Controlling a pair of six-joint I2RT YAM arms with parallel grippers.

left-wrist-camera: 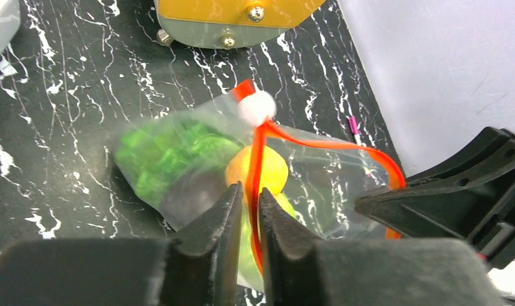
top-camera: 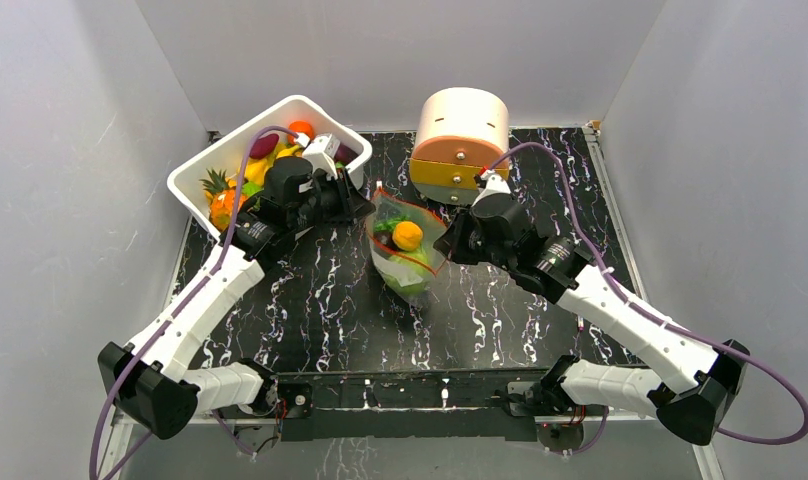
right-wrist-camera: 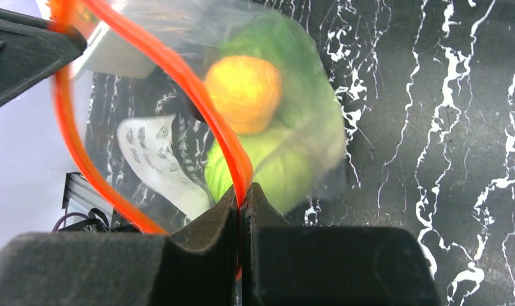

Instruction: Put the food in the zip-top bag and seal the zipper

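The clear zip top bag (top-camera: 393, 268) with its orange rim stands mouth-up at the table's middle, its opening spread wide. Inside are an orange fruit (top-camera: 407, 236), a pale green item (right-wrist-camera: 274, 162), leafy greens (left-wrist-camera: 172, 150) and something dark (left-wrist-camera: 194, 194). On the bag's left side my left gripper is slightly parted, the orange rim running through the narrow gap between its fingers. Across from it, my right gripper is shut on the opposite part of the rim, which enters between its fingertips. The white slider (left-wrist-camera: 257, 108) sits at the rim's far corner.
Behind to the left stands a white bin (top-camera: 185, 185) full of toy food. A yellow and pink rounded box (top-camera: 460, 130) stands behind the bag. A marker (left-wrist-camera: 354, 125) lies at the right. The front of the marble table (top-camera: 360, 340) is clear.
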